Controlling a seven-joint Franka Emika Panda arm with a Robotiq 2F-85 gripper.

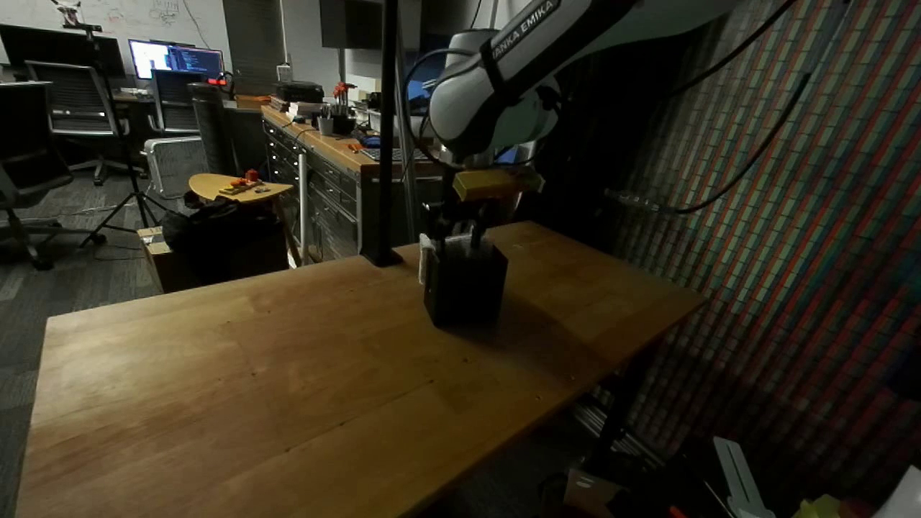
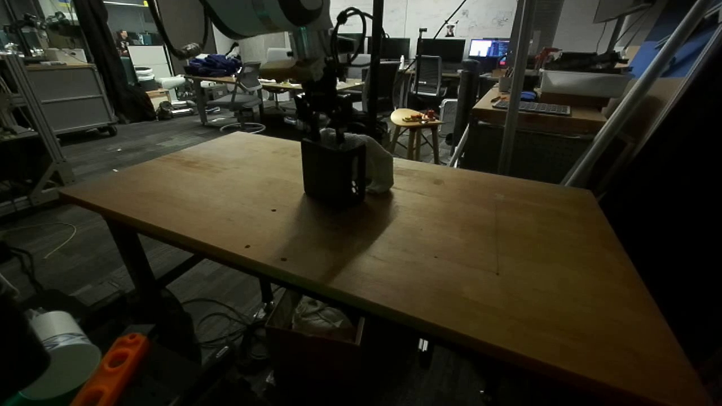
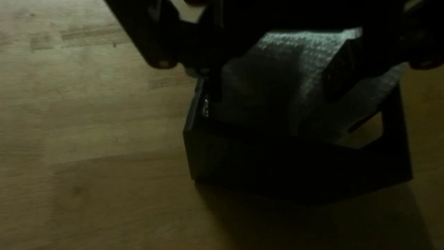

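A black open-topped box (image 1: 466, 286) stands on the wooden table, with a pale cloth (image 2: 380, 166) partly inside it and partly draped over one side down toward the tabletop. In the wrist view the cloth (image 3: 310, 50) spans the box's opening, its texture dim in the shadow. My gripper is over the opening, pointing down, its dark fingers (image 3: 340, 71) well apart. Cloth shows below and between them, without a visible grip on it. Exterior view 2 places the fingertips near the box's rim; their exact depth is hard to make out.
The wooden table (image 1: 233, 388) is otherwise bare, with wide clear space around the box. A black upright post (image 1: 388, 129) stands at the table's back edge, near the box and arm. The room is dim.
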